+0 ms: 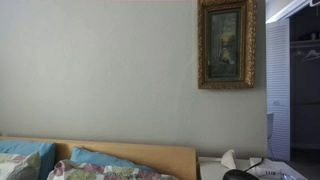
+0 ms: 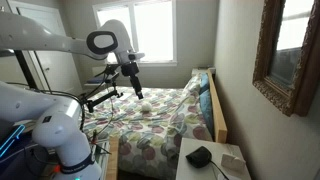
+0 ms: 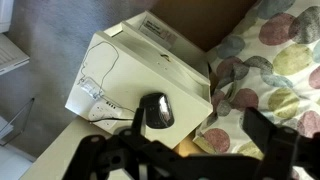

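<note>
My gripper is open, its dark fingers spread wide with nothing between them in the wrist view. In exterior view 2 the white arm rises from the left, and the gripper [image 2: 125,76] hangs in the air above the bed, clear of everything. Beneath the wrist camera lies a white bedside table [image 3: 128,72]. A rounded black object [image 3: 156,109] rests on it with a dark cord. A small white item [image 3: 104,108] with a thin cable is beside that. The black object [image 2: 198,157] also shows near the bottom of exterior view 2.
A bed with bedding [image 3: 268,72] patterned in large coloured spots adjoins the table; its wooden headboard [image 2: 217,112] stands upright against the wall. A pale box [image 3: 158,31] sits at the table's edge. A gold-framed picture [image 1: 228,44] hangs on the wall. Space above the bed is free.
</note>
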